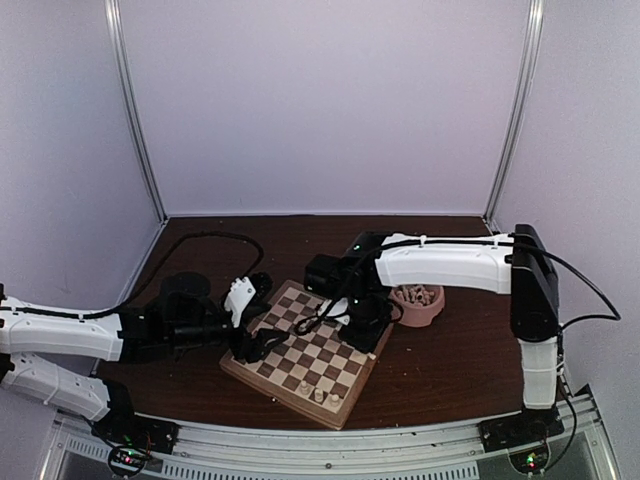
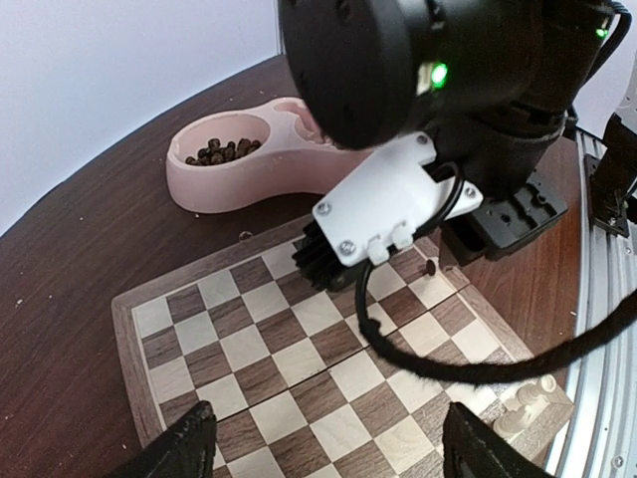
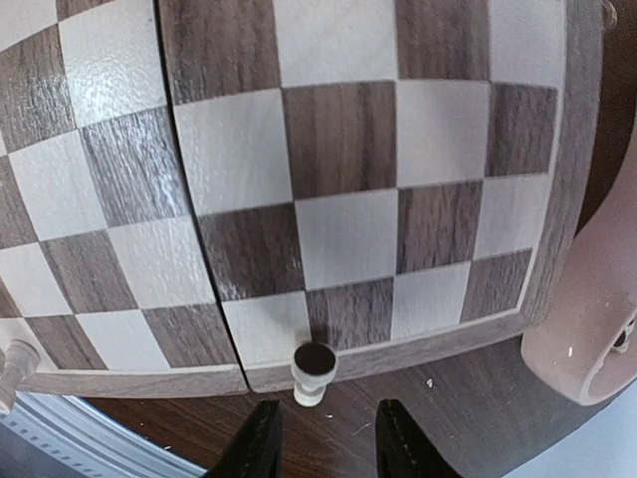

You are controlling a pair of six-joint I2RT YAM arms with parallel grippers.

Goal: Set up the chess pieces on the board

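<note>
The chequered board [image 1: 255, 379] lies at an angle on the table. A few light pieces [image 2: 528, 403] stand close together at its near corner. Another light piece [image 3: 311, 383] is at the board's right edge, its dark base facing the camera; whether it lies or leans there I cannot tell. My right gripper is above that edge, its fingers [image 3: 261, 438] apart, with the piece ahead of the gap and not gripped. Over the board's left side, my left gripper is open and empty.
A pink container [image 1: 420, 313] stands right of the board, holding light pieces; its other cup has dark pieces [image 2: 224, 151]. The right arm [image 1: 445, 267] reaches across above container and board, close to the left gripper. Bare table [image 1: 450, 370] lies right of the board.
</note>
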